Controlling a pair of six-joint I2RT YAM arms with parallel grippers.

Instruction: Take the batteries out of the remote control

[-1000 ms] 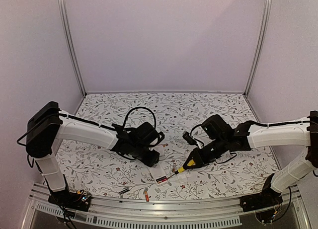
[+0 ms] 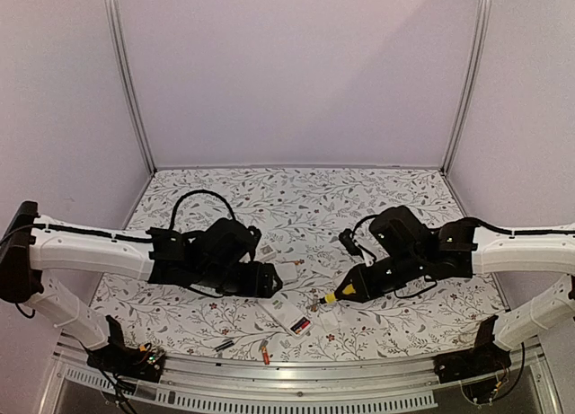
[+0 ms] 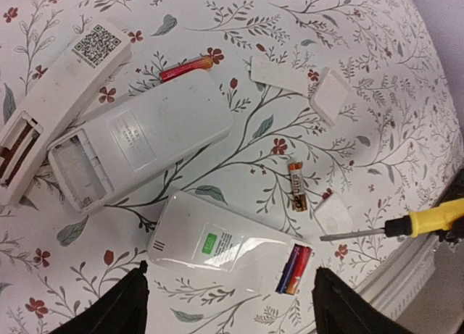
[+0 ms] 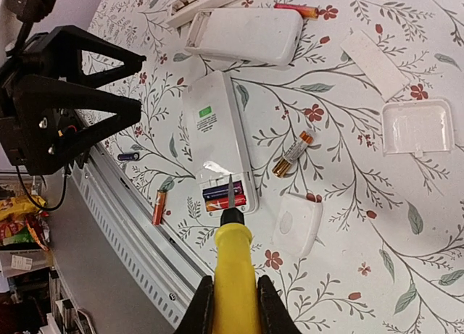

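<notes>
A white remote (image 3: 210,232) lies with its battery compartment open, holding two batteries (image 4: 221,192), one dark, one red. My right gripper is shut on a yellow screwdriver (image 4: 233,261), whose tip points at the compartment in the right wrist view. My left gripper stands open above and beside the remote, nothing between its fingers. A loose battery (image 3: 296,185) lies right of the remote; others (image 4: 159,206) lie near the front edge. A small white cover (image 4: 297,222) lies beside the remote.
Two further white remotes (image 3: 141,138) (image 3: 72,88), a red battery (image 3: 185,67) and several small white pieces (image 4: 417,124) lie beyond. The metal table edge (image 2: 287,369) runs along the front; the back of the table is clear.
My left gripper has moved leftward, away from the remote's middle. My right gripper with the screwdriver has shifted slightly to the right and up.
</notes>
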